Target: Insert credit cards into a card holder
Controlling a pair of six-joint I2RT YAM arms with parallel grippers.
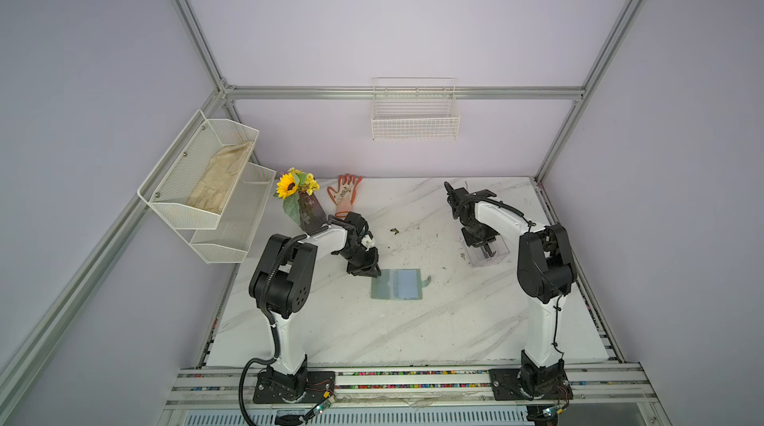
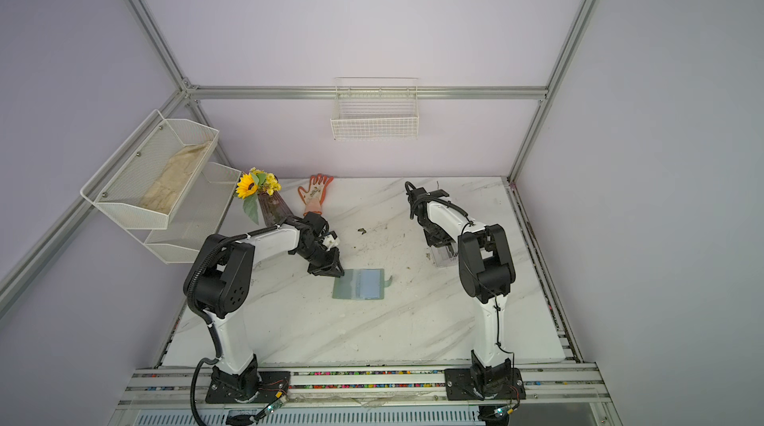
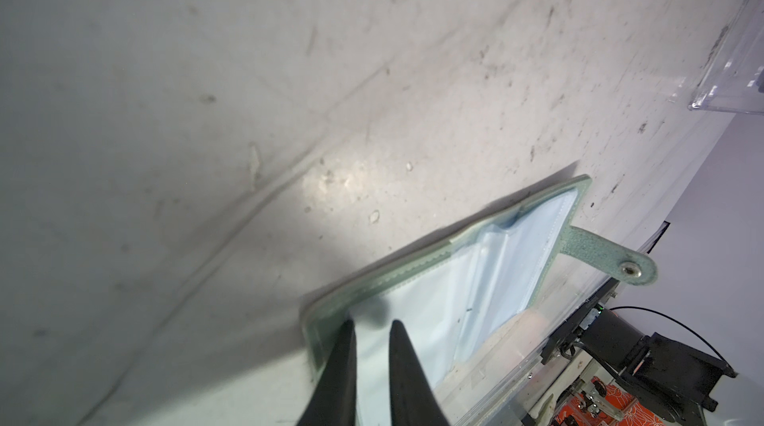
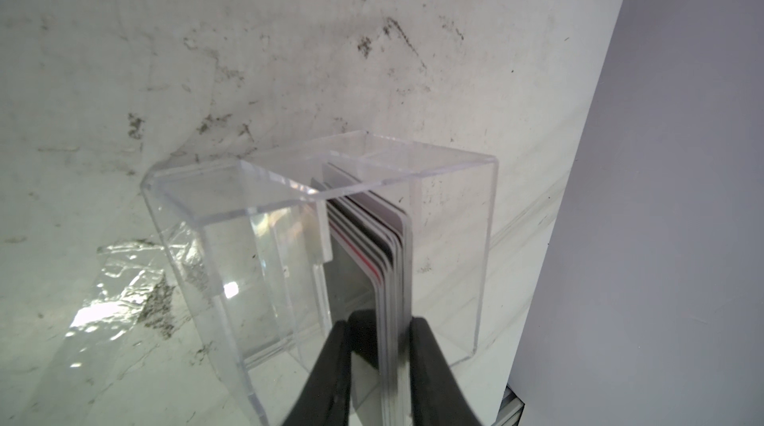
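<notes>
The open mint-green card holder (image 1: 382, 286) lies flat on the table, clear sleeves facing up, snap strap to the right. In the left wrist view my left gripper is part open over the holder's corner, nothing seen between its fingers. On the right, a clear acrylic box (image 4: 445, 187) holds a stack of cards (image 4: 362, 243) standing on edge. My right gripper is part open, its fingertips either side of the stack's near end; whether it grips any card I cannot tell.
A flower vase (image 1: 310, 213) and an orange glove (image 1: 345, 191) stand and lie at the back left. Wire baskets (image 1: 203, 179) hang on the left and back walls. The middle and front of the table (image 1: 437, 322) are clear except for the card holder and a small dark thing.
</notes>
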